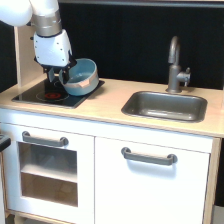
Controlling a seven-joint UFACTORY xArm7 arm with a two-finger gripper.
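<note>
A light blue pot (84,80) is tilted over the right part of the black stove top (52,97), its right side higher than before and its opening turned toward the arm. My gripper (64,77) is at the pot's left rim and appears shut on it, although the dark fingers are small and blur into the black background. Whether the pot's underside still touches the stove is hard to tell.
To the right, a grey sink (165,105) is set in the wooden counter (113,95), with a dark faucet (177,65) behind it. Bare counter lies between stove and sink. White cabinet doors (150,185) with grey handles are below.
</note>
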